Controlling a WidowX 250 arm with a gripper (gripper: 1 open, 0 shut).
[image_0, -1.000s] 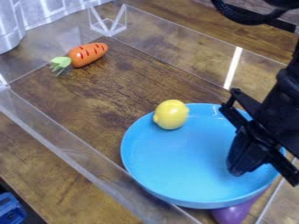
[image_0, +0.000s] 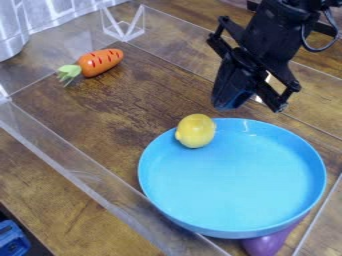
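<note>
A blue plate (image_0: 241, 180) sits at the lower middle with a yellow lemon (image_0: 195, 130) on its upper left rim. A black gripper (image_0: 254, 98) hangs above the plate's far edge at the upper right; whether anything is between its fingers is hard to see. An orange toy carrot (image_0: 99, 63) with a green top lies at the upper left. A purple object (image_0: 267, 243), probably an eggplant, lies partly under or beside the plate's near right edge.
Clear plastic walls edge the wooden surface (image_0: 94, 140). The wood left of the plate is free. A blue object (image_0: 8, 240) shows at the lower left corner.
The gripper has moved up and back, from low over the plate's right side to above its far edge. The plate and lemon look unmoved.
</note>
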